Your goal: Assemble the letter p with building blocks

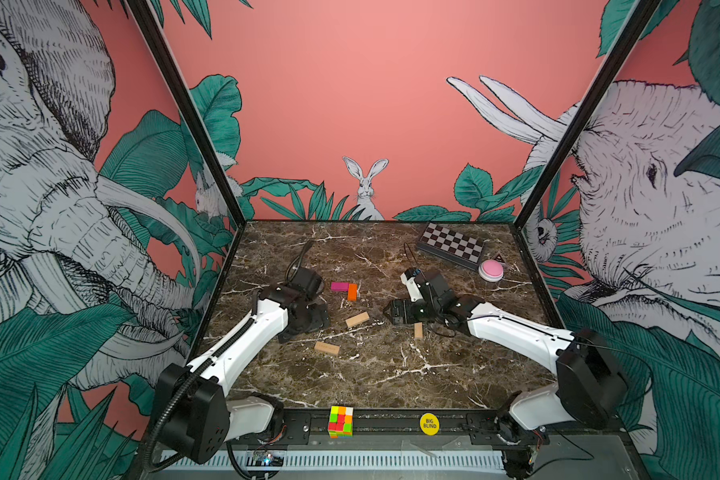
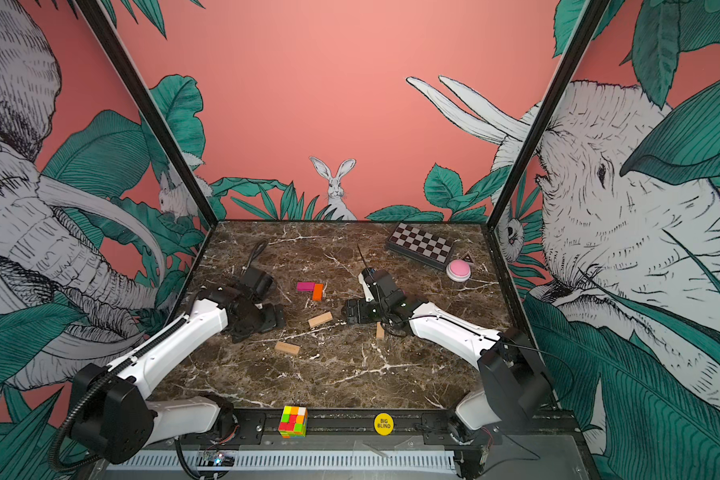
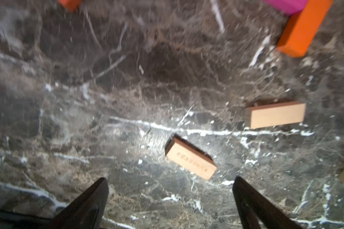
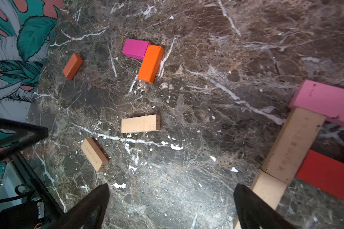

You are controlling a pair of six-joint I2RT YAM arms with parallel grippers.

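In the right wrist view, two wooden blocks stand end to end, the upper one (image 4: 293, 145) touching a pink block (image 4: 326, 102); a red block (image 4: 328, 176) lies beside them. My right gripper is open, its left-to-right gap empty, its right finger (image 4: 258, 206) overlapping the lower wooden block. My left gripper is open over the table with nothing between its fingers. Ahead of it lies a loose printed wooden block (image 3: 191, 159). Farther right rests another wooden block (image 3: 277, 115). An orange block (image 3: 305, 27) touches a magenta block (image 3: 288, 4).
A lone orange-red block (image 4: 72, 66) lies at the left of the table. The checkered board (image 1: 452, 243) and a pink-topped button (image 1: 491, 270) stand at the back right. A colored cube (image 1: 341, 421) sits on the front ledge. The table's front middle is clear.
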